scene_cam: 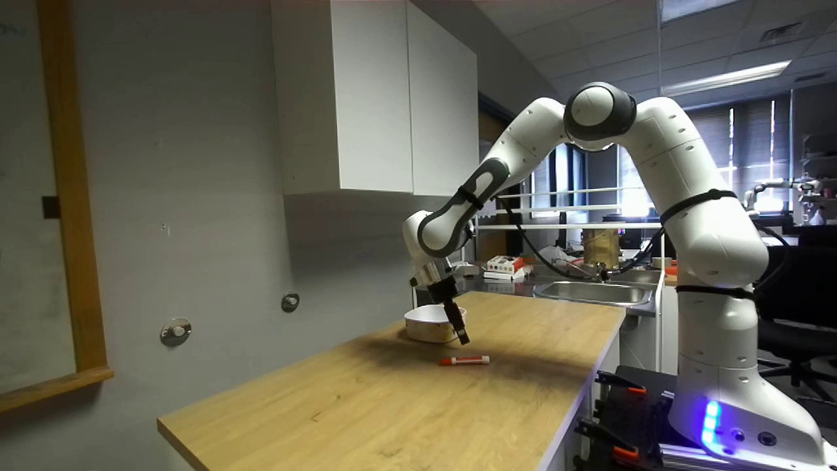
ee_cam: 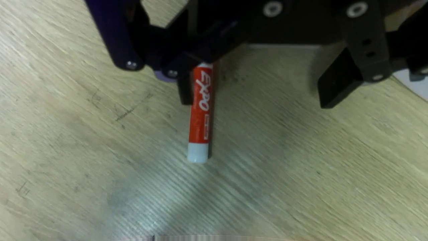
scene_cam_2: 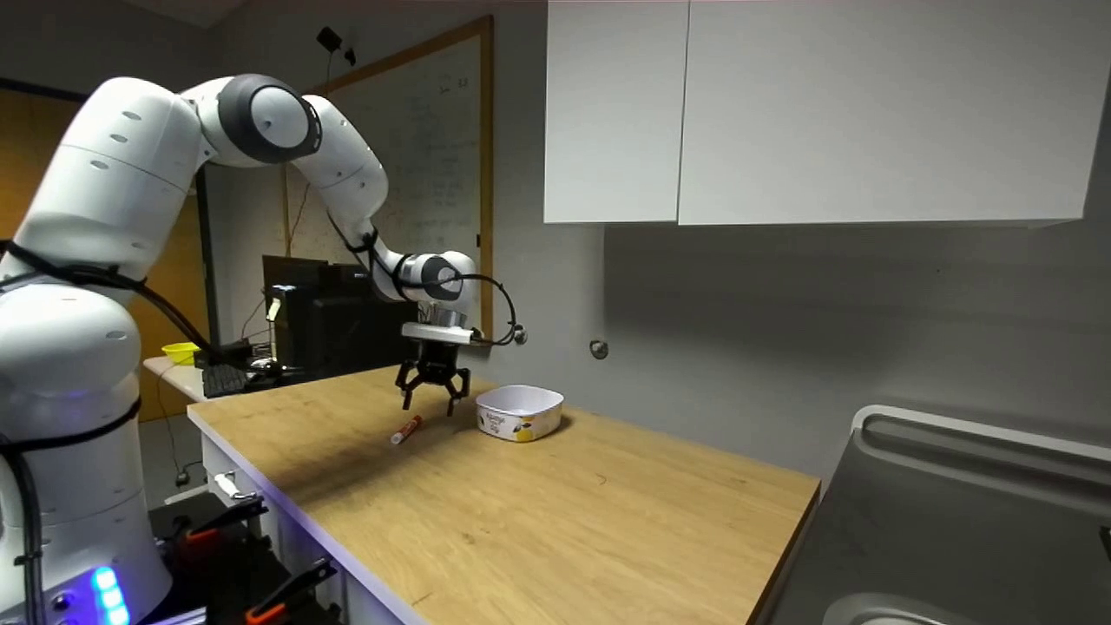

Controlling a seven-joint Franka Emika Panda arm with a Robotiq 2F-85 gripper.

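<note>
A red Expo marker (ee_cam: 200, 112) with a red cap and one white end lies flat on the wooden counter, close to the left finger in the wrist view. My gripper (scene_cam_2: 429, 406) is open above the counter, its fingers spread wide with nothing held between them. In exterior view 1 the gripper (scene_cam: 463, 341) hangs just above and behind the marker (scene_cam: 464, 360). Exterior view 2 has the marker (scene_cam_2: 406, 429) below the gripper's left finger. A white square bowl (scene_cam_2: 520, 394) with printed sides stands beside the gripper, and from that side it looks empty, though its bottom is hidden.
Most of the wooden counter (scene_cam_2: 583, 490) is clear. A grey wall runs along its back, with white cabinets (scene_cam: 376, 102) overhead. Past one end of the counter lies a metal sink (scene_cam: 594, 293).
</note>
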